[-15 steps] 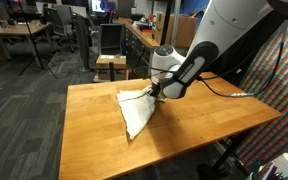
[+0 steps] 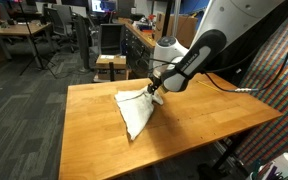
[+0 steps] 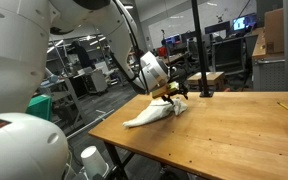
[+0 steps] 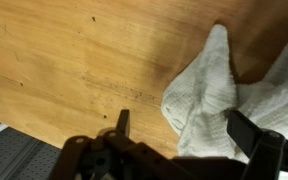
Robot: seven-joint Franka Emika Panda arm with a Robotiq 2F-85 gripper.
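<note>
A white cloth (image 2: 135, 112) lies crumpled on the wooden table (image 2: 89, 130), with one end stretched toward the table's near side. In the wrist view the cloth (image 4: 209, 95) shows raised folds and fills much of the right side. Just over its far right part is my gripper (image 2: 153, 88), pointing down. Its fingers stand wide apart in the wrist view, the right finger (image 4: 246, 130) over the cloth and the left finger (image 4: 122, 124) over bare wood. Nothing is gripped. Whether the fingertips touch the cloth cannot be told.
Bare tabletop (image 3: 229, 135) lies on both sides of the cloth. A wooden chair or box (image 2: 111, 62) stands beyond the far edge. A dark cable hangs from the arm over the table's right part.
My gripper has shifted slightly about the cloth's far right part over the last second. The cloth lies almost the same as before.
</note>
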